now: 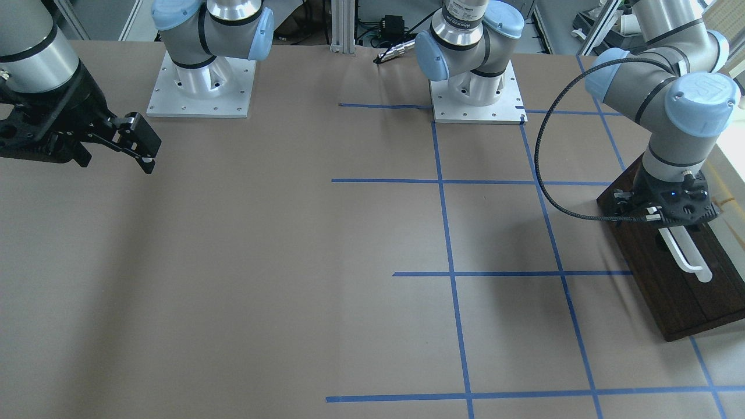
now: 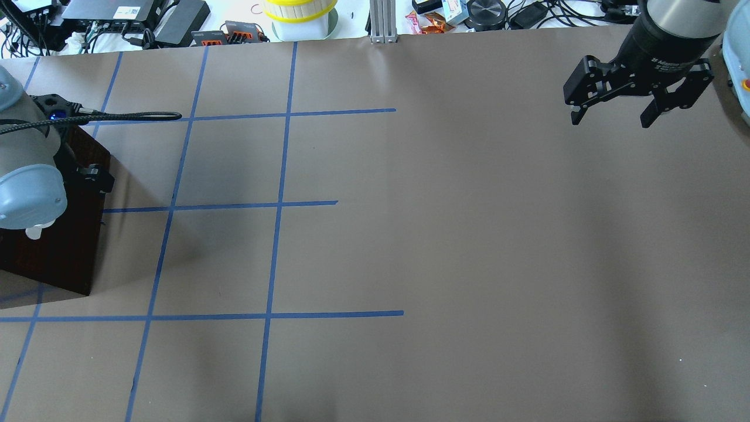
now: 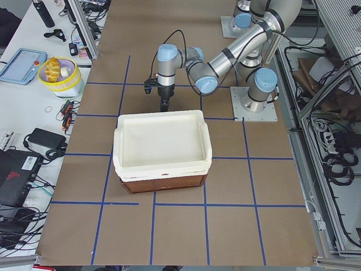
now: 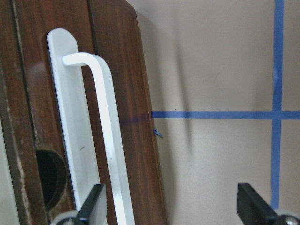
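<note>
A dark wooden box (image 1: 670,300) with a pale top (image 3: 162,141) sits on the table at the right of the front view. Its side carries a white bar handle (image 4: 110,131) beside a round hole. My gripper is at that side in the wrist view, fingers wide open: one over the lower end of the handle, the other over bare table to the right. Whether it touches the handle I cannot tell.
Other arms stand at the back of the front view; another black gripper (image 2: 633,91) hangs at the top view's upper right. The taped table (image 2: 457,246) is clear in the middle.
</note>
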